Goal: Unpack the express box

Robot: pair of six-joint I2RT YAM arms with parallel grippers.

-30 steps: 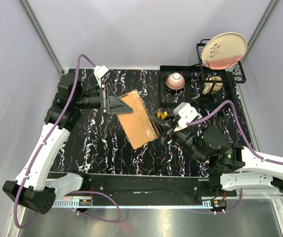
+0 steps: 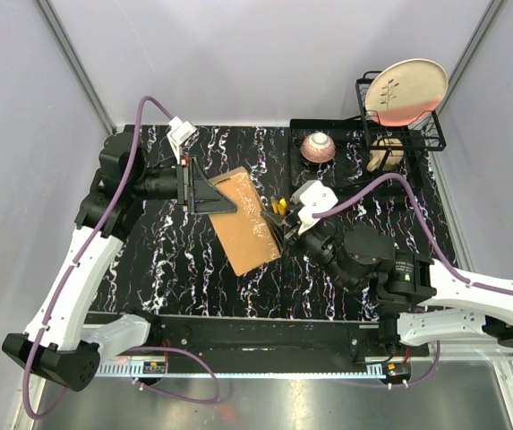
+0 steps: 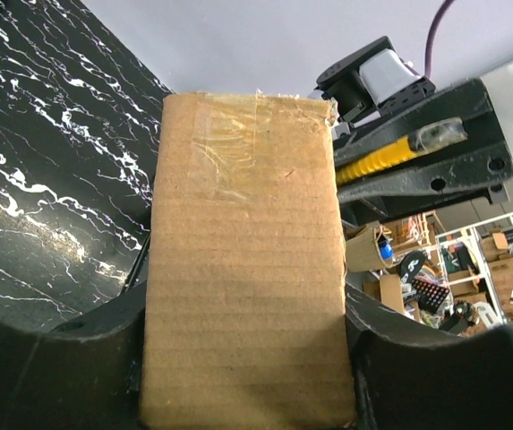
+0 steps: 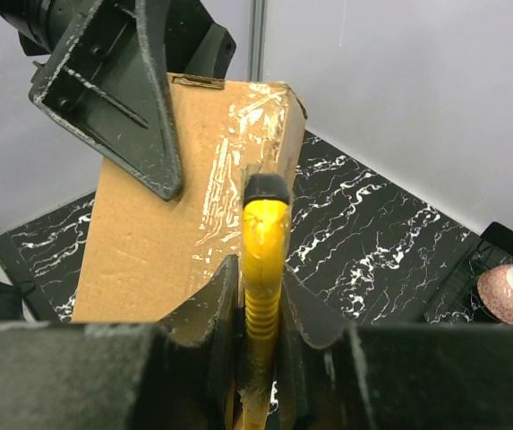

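A brown cardboard box [image 2: 243, 224] with shiny clear tape along one edge is held tilted above the counter, my left gripper [image 2: 211, 195] shut on it. It fills the middle of the left wrist view, where the box [image 3: 245, 269] shows tape [image 3: 225, 134] near its end. My right gripper is shut on a yellow tool with a black end [image 4: 265, 228], probably a cutter. In the right wrist view the tool's end overlaps the taped edge of the box [image 4: 153, 242]; whether they touch cannot be made out.
A black dish rack [image 2: 377, 139] at the back right holds a plate [image 2: 406, 91], with a pink bowl [image 2: 318, 148] on its left part. The black marbled counter [image 2: 162, 269] is clear left of and below the box.
My right gripper has shifted left in the top view, along the box's edge, carrying the yellow tool. The box has moved slightly left, still in my left gripper.
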